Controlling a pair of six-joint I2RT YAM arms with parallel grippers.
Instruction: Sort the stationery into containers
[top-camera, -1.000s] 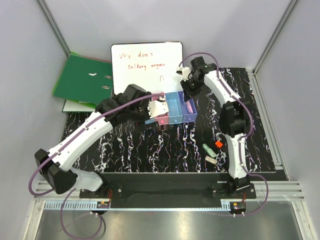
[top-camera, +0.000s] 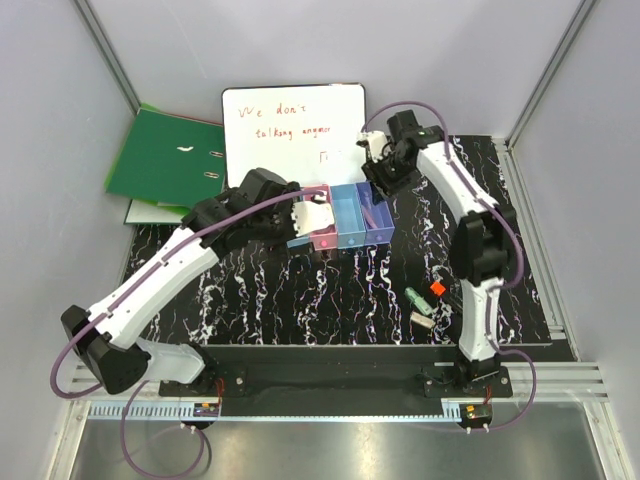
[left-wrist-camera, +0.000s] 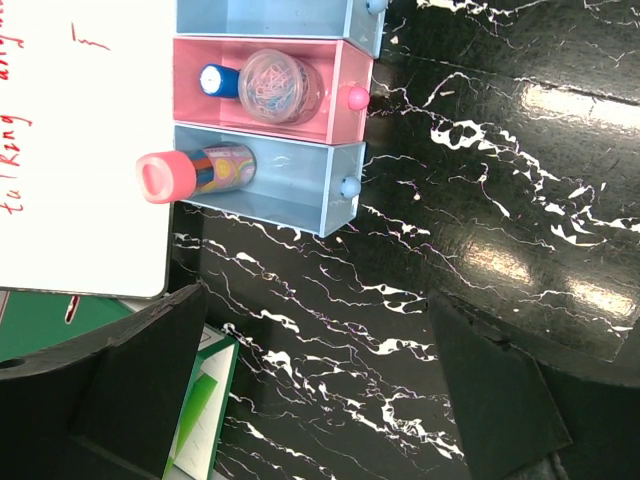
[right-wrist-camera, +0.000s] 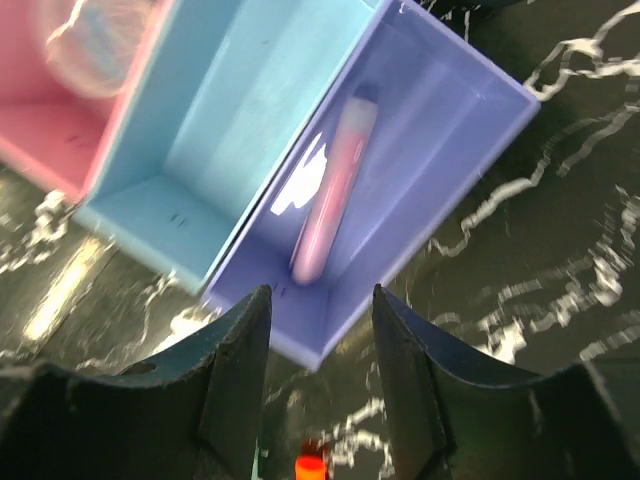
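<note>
A pink glue stick (right-wrist-camera: 334, 190) lies in the purple bin (right-wrist-camera: 460, 120). My right gripper is open just over that bin, empty. The middle blue bin (right-wrist-camera: 200, 230) is empty. The pink bin (left-wrist-camera: 345, 110) holds a clear tub of clips (left-wrist-camera: 281, 88) and a blue-capped item (left-wrist-camera: 219, 80); the left blue bin (left-wrist-camera: 300, 190) holds a pink-capped container (left-wrist-camera: 167, 178). My left gripper is open and empty over the bins' left end. On the table at right lie a green item (top-camera: 418, 300), a dark tube with an orange cap (top-camera: 438, 288) and a beige item (top-camera: 422, 320).
A whiteboard (top-camera: 293, 130) stands behind the bins, with green folders (top-camera: 160, 160) at the back left. The table's front middle (top-camera: 300, 310) is clear.
My right gripper and arm have moved right, compared with about a second ago. The left arm is essentially still.
</note>
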